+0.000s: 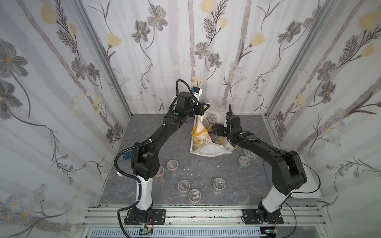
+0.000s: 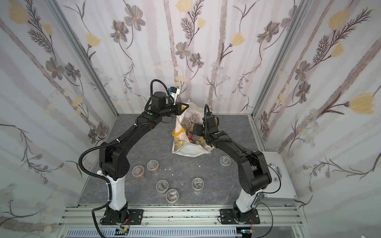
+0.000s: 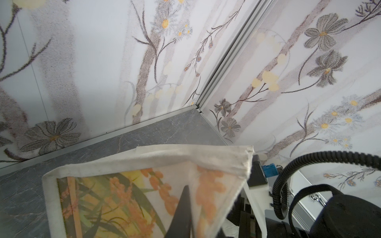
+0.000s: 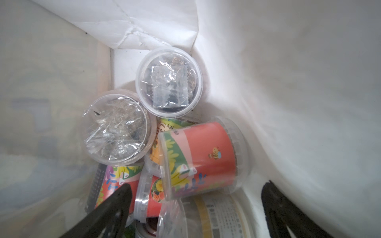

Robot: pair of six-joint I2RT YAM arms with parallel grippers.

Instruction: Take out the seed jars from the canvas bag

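The white canvas bag stands mid-table, printed on its side. My left gripper is shut on the bag's upper rim, holding it up; in the left wrist view the printed cloth fills the bottom. My right gripper is open inside the bag, just over the jars. There I see two upright clear-lidded jars, a red-labelled jar on its side, a larger jar below it, and several others underneath.
Several seed jars stand outside on the grey table, at front, left and right. A white panel lies at the front right. The back-left table area is clear.
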